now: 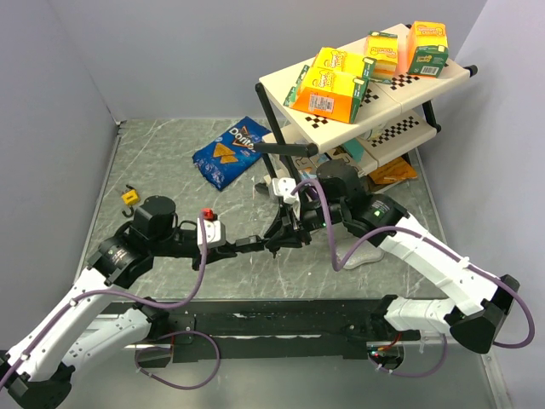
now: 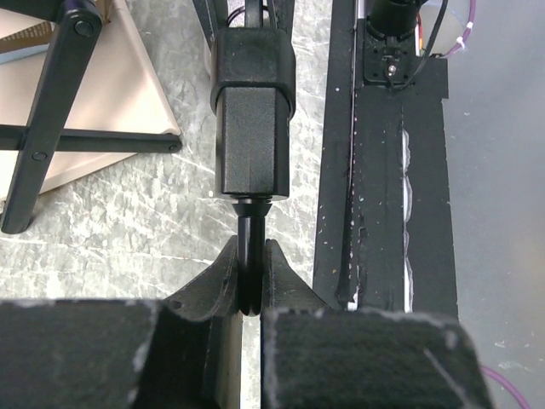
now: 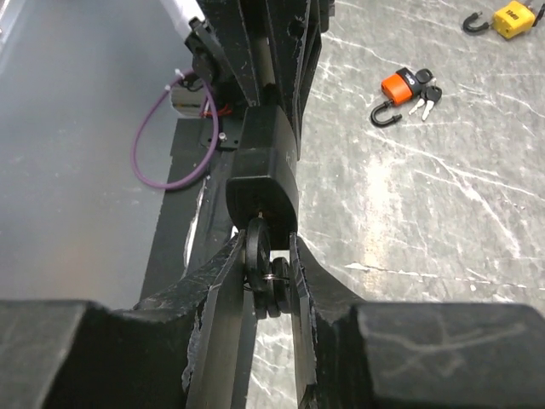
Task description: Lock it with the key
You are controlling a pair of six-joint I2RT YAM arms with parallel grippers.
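A black padlock (image 2: 253, 141) hangs in the air between my two grippers. In the left wrist view, my left gripper is shut on its black shackle (image 2: 250, 230). From the opposite side, my right gripper has its fingers around a black key (image 3: 257, 256) that sticks out of the lock body (image 3: 262, 175). A second key head (image 3: 280, 277) and a thin ring hang beside it. Floor shows through the gap between these fingers, so they stand partly open. How deep the key sits in the keyhole is hidden.
An orange padlock (image 3: 398, 88) with loose keys and a yellow padlock (image 3: 513, 19) lie on the grey floor. A blue chip bag (image 1: 228, 153) lies behind the arms. The shelf rack (image 1: 387, 106) with yellow boxes stands close behind my right arm.
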